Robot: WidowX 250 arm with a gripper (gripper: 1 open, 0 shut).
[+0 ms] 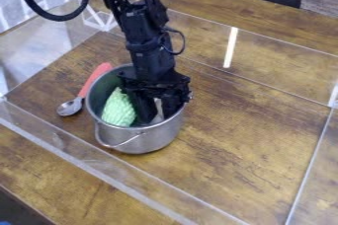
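Observation:
A steel pot (pixel 132 140) with a wire handle stands on the wooden table, left of centre. A pale green vegetable-like object (pixel 119 110) lies inside at the left. The black gripper (pixel 156 106) reaches down into the pot on the right of the green object; its fingers are hidden or too dark to tell whether they hold anything.
A red-handled spoon lies left of the pot. The table (pixel 258 120) is clear to the right. A transparent edge runs along the left and front.

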